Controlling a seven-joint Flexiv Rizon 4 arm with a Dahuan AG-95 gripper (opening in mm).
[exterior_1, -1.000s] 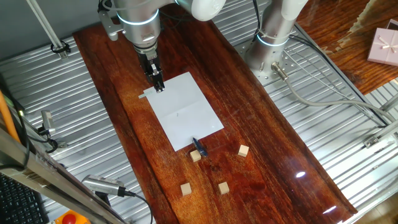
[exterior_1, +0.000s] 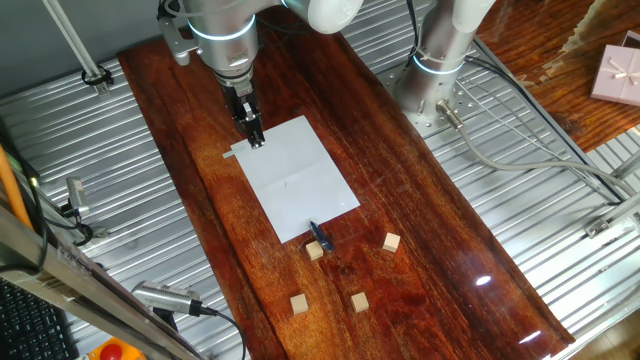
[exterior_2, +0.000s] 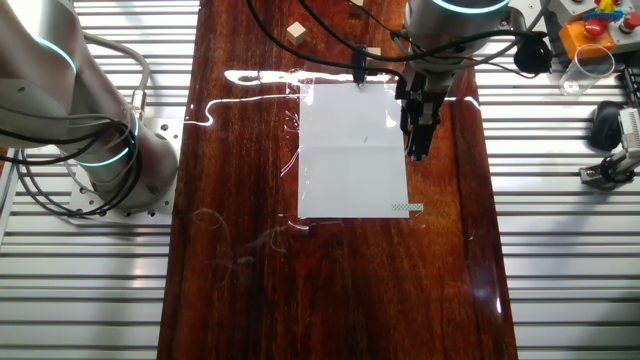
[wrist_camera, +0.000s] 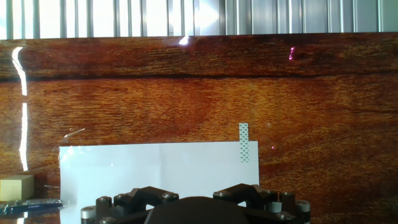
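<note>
A white sheet of paper (exterior_1: 298, 180) lies flat on the brown wooden table, with a small faint mark near its middle. Patterned tape (wrist_camera: 244, 143) crosses one edge of the sheet. At the opposite end, a dark blue pen (exterior_1: 320, 237) touches or overlaps the paper's edge, close beside a wooden cube (exterior_1: 315, 251). My gripper (exterior_1: 256, 143) points down over the sheet's corner near the tape; its height above the paper is hard to judge. Nothing shows held in it. Only its upper linkages appear in the wrist view, and the fingertips are too small elsewhere to tell their gap.
More wooden cubes stand apart beyond the pen: one cube (exterior_1: 391, 242), another cube (exterior_1: 360, 302) and a third cube (exterior_1: 299, 303). My arm's base (exterior_2: 125, 165) stands beside the table. Black cables (exterior_2: 330, 45) hang near my arm. Bare table (exterior_2: 300, 290) lies beyond the tape.
</note>
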